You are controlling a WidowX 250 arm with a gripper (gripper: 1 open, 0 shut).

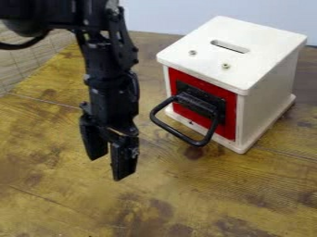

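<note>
My black gripper (109, 152) hangs over the wooden table at the left, its two fingers apart with nothing between them. To its right stands a white box (265, 94) with a slot and two bolts on top and a red front panel (225, 94). A black loop handle (187, 136) sticks out from that panel toward my gripper, apart from it.
The wooden table (168, 204) is bare in the foreground. A woven mat or panel (25, 65) lies at the upper left, and a pale wall (186, 11) stands behind.
</note>
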